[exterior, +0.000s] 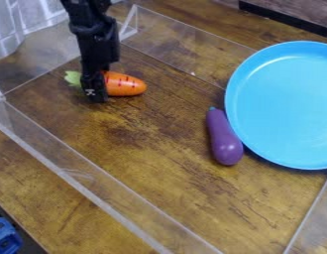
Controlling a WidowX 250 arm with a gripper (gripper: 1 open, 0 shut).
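Note:
A toy carrot (124, 85) with orange body and pale green top lies on the wooden table at the upper left. My black gripper (93, 85) is down over it, its tips at the carrot's left part by the green top. Whether the fingers are closed on it is hard to tell.
A purple eggplant (223, 137) lies to the right of centre, beside a large blue plate (296, 102). Clear plastic edges frame the area. A small blue object (4, 238) sits at the lower left corner. The middle and lower table are otherwise bare.

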